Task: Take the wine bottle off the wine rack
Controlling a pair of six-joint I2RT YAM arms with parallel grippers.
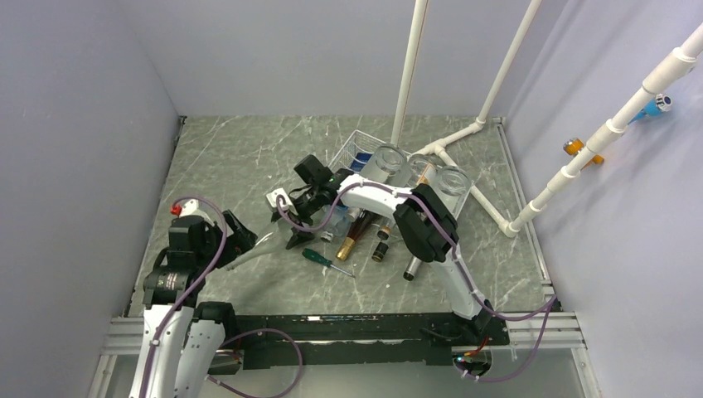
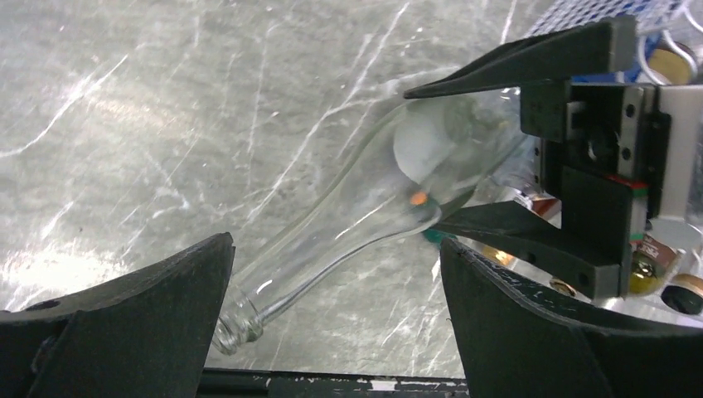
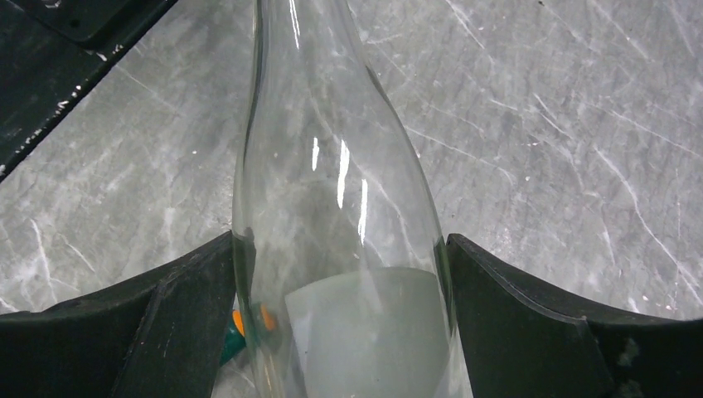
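A clear, empty wine bottle point(image 2: 356, 199) lies between the fingers of my right gripper point(image 1: 283, 232), its neck toward the lower left. In the right wrist view the black fingers point(image 3: 178, 311) flank its body closely, and their tips appear to meet its sides; the fingers stand wide apart. At the left, my left gripper point(image 1: 240, 234) is open near the bottle's neck point(image 1: 244, 258). The left wrist view shows the neck below and between the left fingers, apart from both. Whether the bottle touches the tabletop is hard to tell. No wine rack can be clearly made out.
Behind the right arm, a white wire basket point(image 1: 356, 138) and several jars and bottles crowd the table. A green-handled screwdriver point(image 1: 317, 257) and a brown gold-necked bottle point(image 1: 346, 246) lie in front. The grey tabletop point(image 1: 232, 153) is bare at the back left.
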